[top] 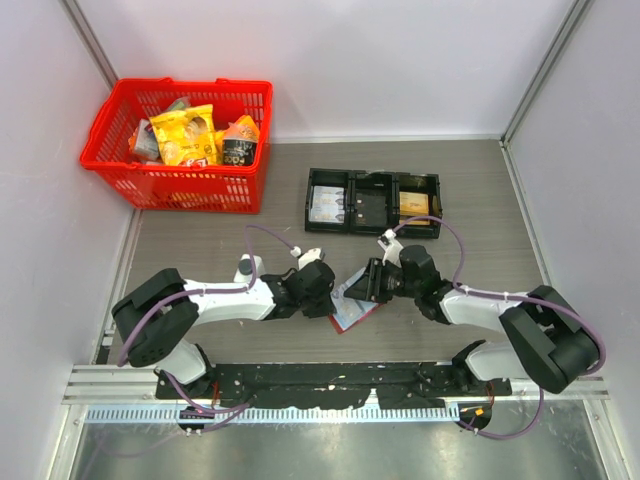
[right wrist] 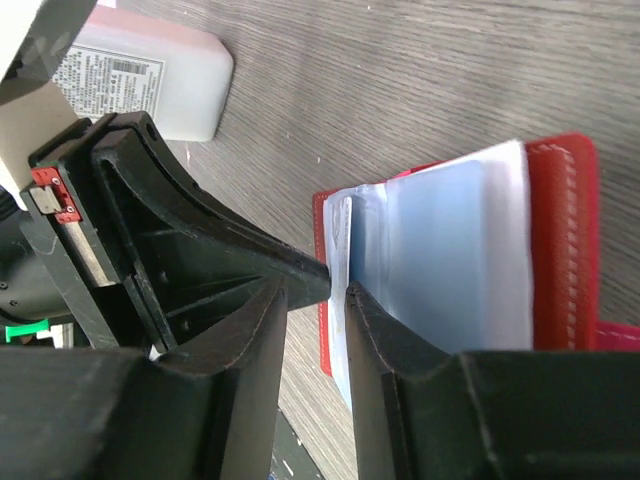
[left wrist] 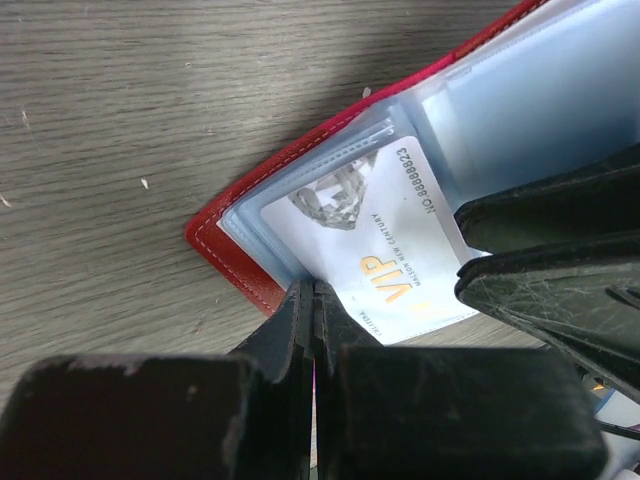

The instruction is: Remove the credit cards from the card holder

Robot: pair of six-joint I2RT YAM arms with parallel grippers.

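The red card holder (top: 352, 312) lies on the table between both grippers, its clear sleeves visible (right wrist: 430, 260). In the left wrist view a white VIP card (left wrist: 375, 250) lies in a sleeve. My left gripper is shut, tips at that card's edge, nothing seen between them. My right gripper (top: 370, 290) is over the holder; in the right wrist view its fingertips (right wrist: 360, 300) are at the upright edge of a pale sleeve or card, slightly parted. Whether it grips that edge is unclear.
A black three-compartment tray (top: 372, 205) stands behind. A red basket of snack bags (top: 120, 170) is at the back left. A white bottle (right wrist: 190, 90) stands near my left arm.
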